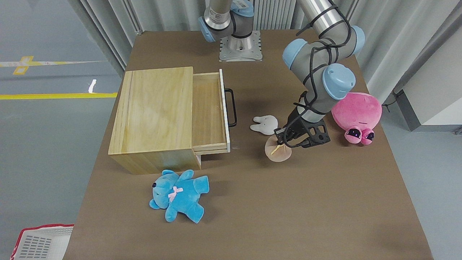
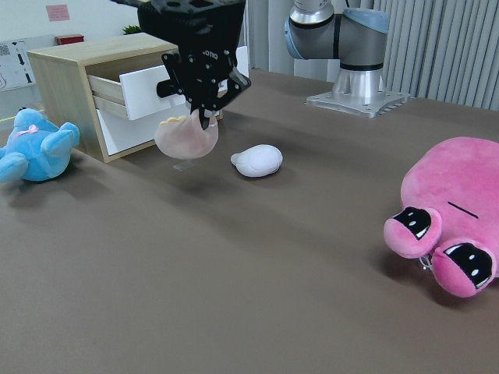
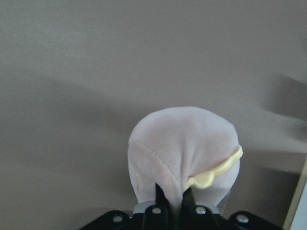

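My gripper (image 2: 204, 109) is shut on a pale pink, soft toy (image 2: 184, 139) with a yellow wavy edge, held just above the table right of the open drawer. In the wrist view the toy (image 3: 182, 143) is pinched into a fold between the fingertips. A small white bunny-shaped toy (image 1: 265, 125) lies on the table behind it. The wooden cabinet (image 1: 151, 108) has its drawer (image 1: 208, 112) pulled out, empty, with a black handle (image 1: 234, 108).
A blue bear (image 1: 184, 195) lies in front of the cabinet. A pink plush (image 1: 355, 110) sits at the right edge. The base of my own arm (image 1: 240, 54) stands at the back. The front right table is clear. A white basket (image 1: 43, 242) is on the floor.
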